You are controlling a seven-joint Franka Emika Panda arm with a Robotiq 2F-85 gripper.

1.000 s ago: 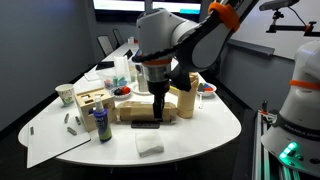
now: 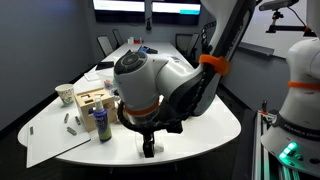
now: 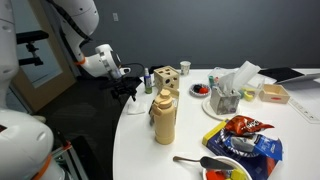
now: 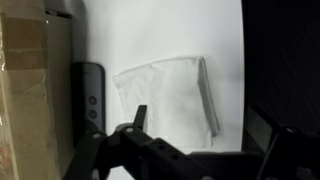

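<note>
A folded white cloth [image 4: 172, 92] lies flat on the white table, below my gripper in the wrist view. Dark fingers stand well apart on either side over the cloth, so the gripper is open with nothing between them. From exterior view 1, the gripper [image 2: 160, 138] hangs low in front of the cloth and hides part of it. Exterior view 2 shows the cloth [image 3: 137, 106] near the table's left edge, with the arm above it. Whether the fingertips touch the cloth, I cannot tell.
Left of the cloth lie a black remote [image 4: 90, 98] and a cardboard box [image 4: 24, 90]. A blue bottle [image 2: 103, 125] and a wooden block [image 2: 95, 101] stand nearby. In exterior view 2, a tan bottle [image 3: 164, 118], a spatula [image 3: 208, 163] and snack bags [image 3: 245, 126] occupy the table.
My gripper has come down and toward the camera of exterior view 1, from above the remote to over the cloth. The cloth has not visibly moved.
</note>
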